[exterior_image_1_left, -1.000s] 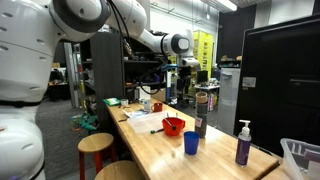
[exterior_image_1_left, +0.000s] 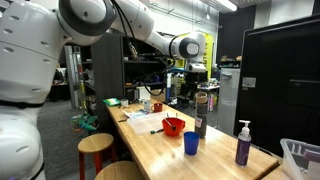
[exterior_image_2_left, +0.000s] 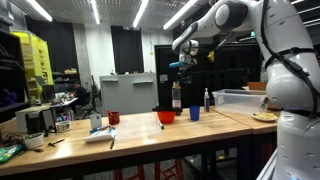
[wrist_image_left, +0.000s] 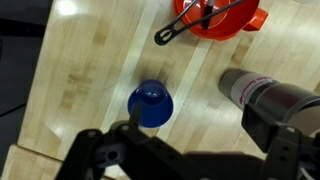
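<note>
My gripper is open, its dark fingers wide apart with nothing held between them. It hangs well above the table in both exterior views. Below it in the wrist view stand a blue cup (wrist_image_left: 151, 102), toward the left finger, and a tall dark canister (wrist_image_left: 279, 98), toward the right finger, which covers part of it. A red bowl (wrist_image_left: 238, 18) with dark-handled utensils lies at the top edge, partly cut off. In exterior view 1 the cup (exterior_image_1_left: 191, 143) is nearest the front, with the bowl (exterior_image_1_left: 174, 126) and canister (exterior_image_1_left: 201, 122) behind it.
A purple soap bottle (exterior_image_1_left: 243, 145) stands on the table's right side, near a clear plastic bin (exterior_image_1_left: 300, 157). Paper, a red mug (exterior_image_2_left: 113, 118) and other small items occupy the far end. Bare wood (exterior_image_1_left: 165, 155) shows in front of the bowl. Two stools stand beside the table.
In exterior view 1 the arm's wrist has shifted a little to the right and slightly downward. The objects on the table have stayed where they were.
</note>
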